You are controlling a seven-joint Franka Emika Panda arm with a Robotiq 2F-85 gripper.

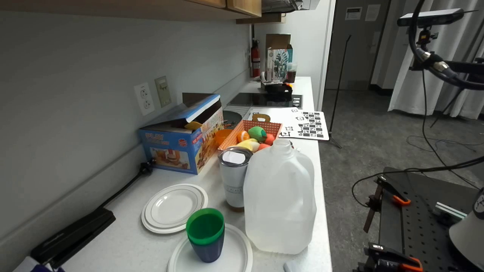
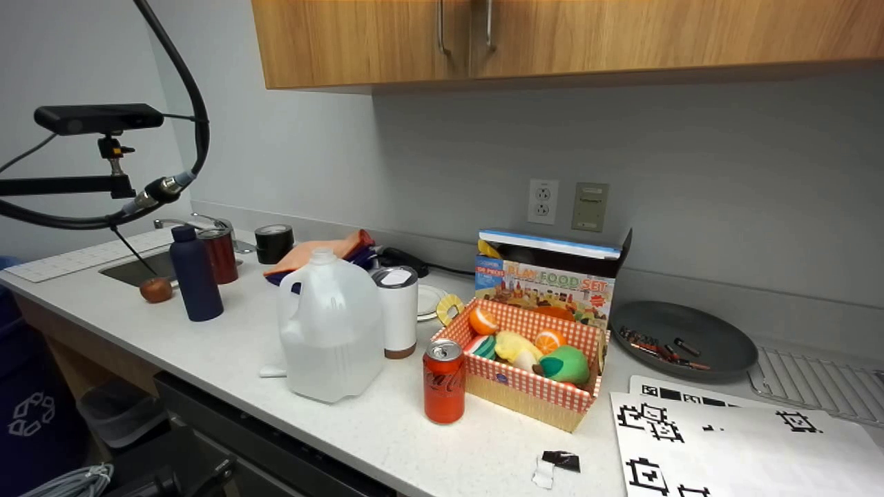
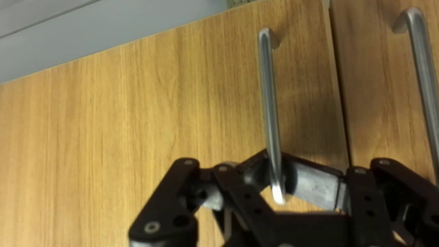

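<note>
In the wrist view my gripper is at one end of a metal bar handle (image 3: 267,90) on a wooden cabinet door (image 3: 135,131). The fingers look shut, their tips meeting behind the bar, which crosses in front of them and hides where they join. Whether they touch the bar, I cannot tell. A second handle (image 3: 424,78) is on the neighbouring door (image 3: 370,103), across a narrow dark seam. From exterior view 2, both doors (image 2: 356,41) appear nearly flush, with the lower ends of their handles (image 2: 489,33) showing. Neither exterior view contains my gripper.
Below the cabinet, the counter (image 2: 514,455) holds a water jug (image 2: 331,331), a tumbler (image 2: 399,319), a red can (image 2: 444,385), a play-food basket (image 2: 530,385) and a pan (image 2: 684,331). Cables (image 1: 440,68) hang from the arm near a camera mount (image 1: 424,43).
</note>
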